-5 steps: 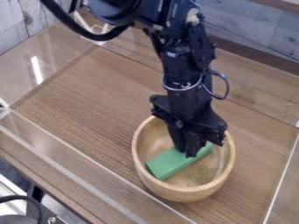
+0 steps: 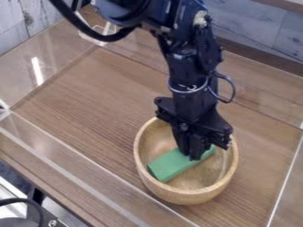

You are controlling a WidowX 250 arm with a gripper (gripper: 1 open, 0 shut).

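A light wooden bowl (image 2: 185, 189) sits on the table at the lower middle, holding a flat green object (image 2: 173, 164) that lies slanted inside. The black gripper (image 2: 196, 147) reaches down from the top into the bowl, its tips at the green object's upper end. The fingertips are dark and partly overlap, so whether they are open, shut or closed on the green object cannot be told.
The wooden table (image 2: 83, 106) is clear to the left and right of the bowl. A wooden wall (image 2: 272, 44) runs along the back. Black cables (image 2: 24, 204) lie at the lower left corner.
The gripper has shifted very slightly and its tips look a little lower in the bowl. The bowl and green object look almost unchanged.
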